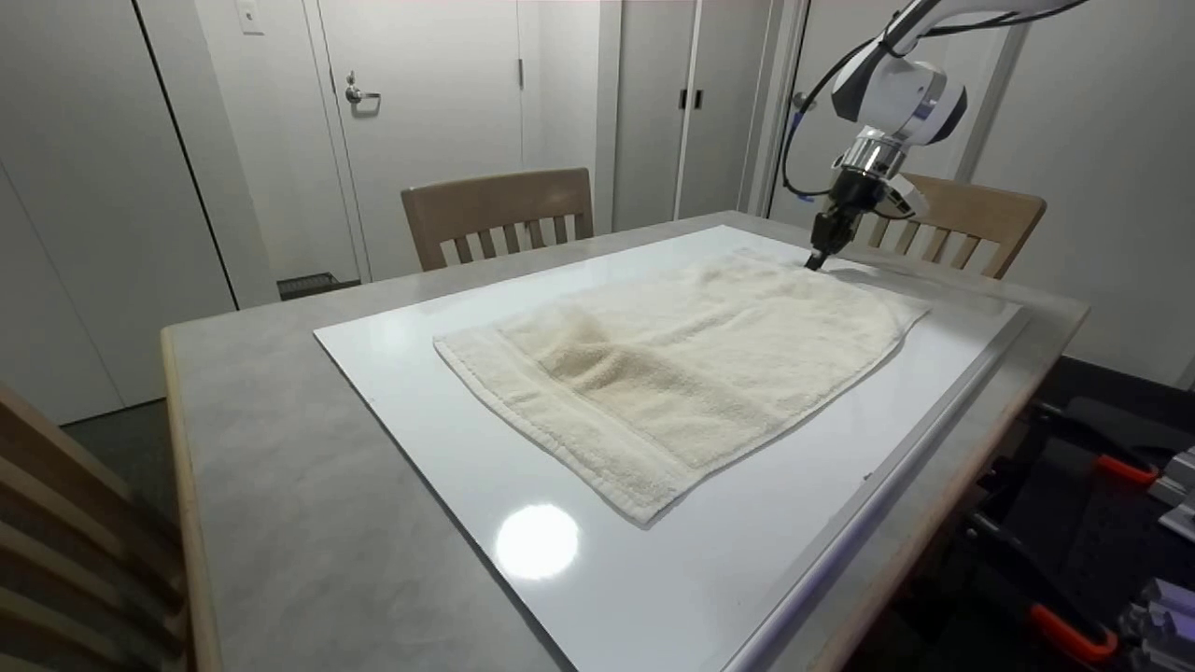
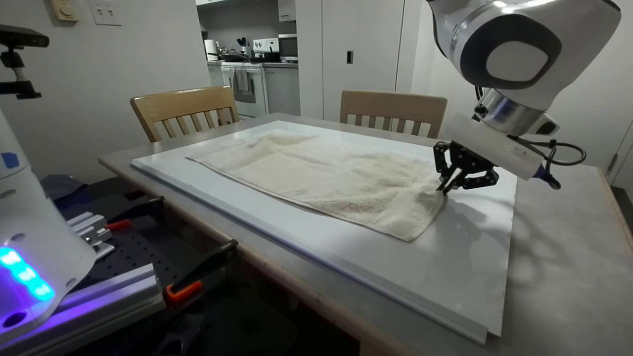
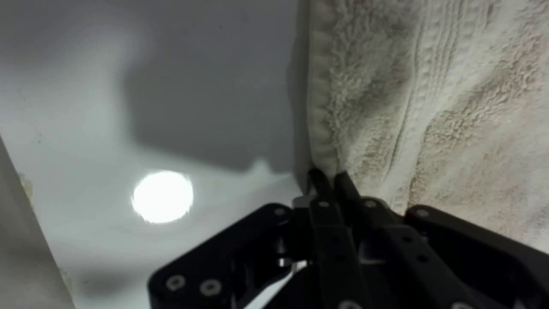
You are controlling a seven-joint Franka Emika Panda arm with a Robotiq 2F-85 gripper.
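A cream towel (image 1: 717,347) lies spread over a white board, with a few raised wrinkles towards its near left end in exterior view 1. At the towel's far short edge my gripper (image 1: 814,264) points down. Exterior view 2 has the gripper (image 2: 443,189) at the edge of the towel (image 2: 332,178), close to the board. Up close in the wrist view, the fingertips of the gripper are shut on the hemmed edge of the towel (image 3: 381,87). How much cloth lies between them is hidden by the fingers.
The white board (image 1: 448,470) covers much of the grey table (image 1: 280,448), and its surface around the towel is bare. A raised strip (image 2: 332,290) runs along one long side. Wooden chairs (image 2: 394,107) stand by the table. Orange-handled clamps (image 2: 184,290) sit at the table's edge.
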